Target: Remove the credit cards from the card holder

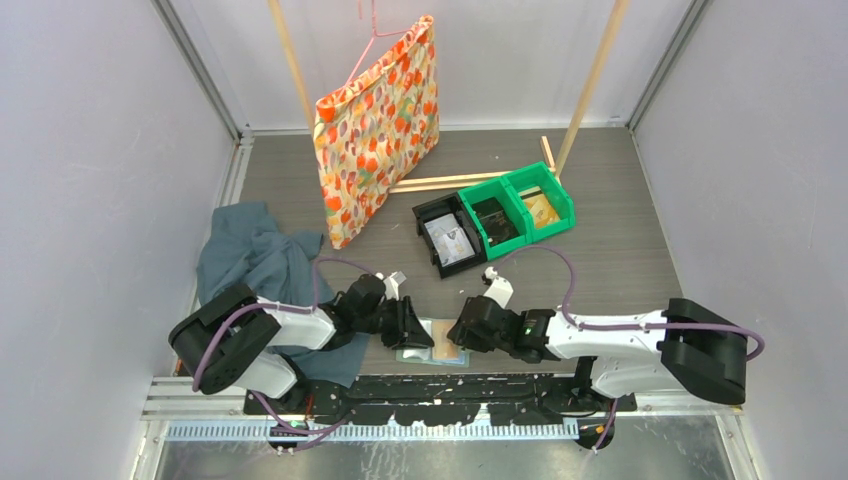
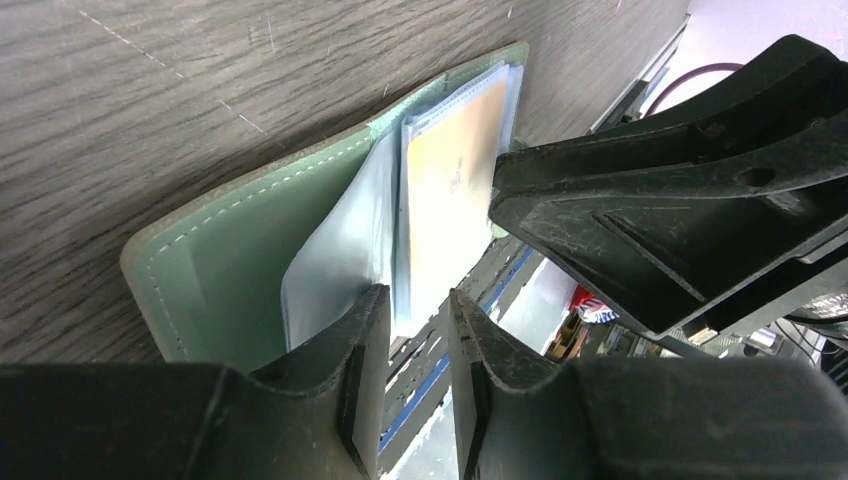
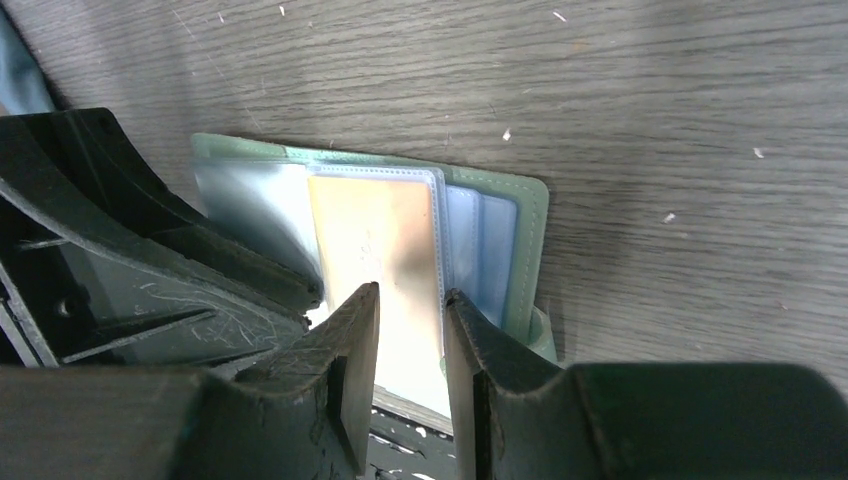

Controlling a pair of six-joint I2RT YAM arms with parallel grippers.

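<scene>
The green card holder lies open at the front of the table, its clear sleeves partly raised. One sleeve holds a gold card, with bluish empty-looking sleeves at its right. Over the holder's left side, my left gripper has a gap between its fingers, the left one close to a lifted sleeve. My right gripper is also partly open, above the gold card, its right finger near the sleeve's stitched edge. Whether either fingertip touches plastic, I cannot tell.
Behind the holder stand a black bin with pale cards and a green two-compartment bin with dark and gold cards. A blue-grey cloth lies at left. A patterned bag hangs at the back. Table at right is clear.
</scene>
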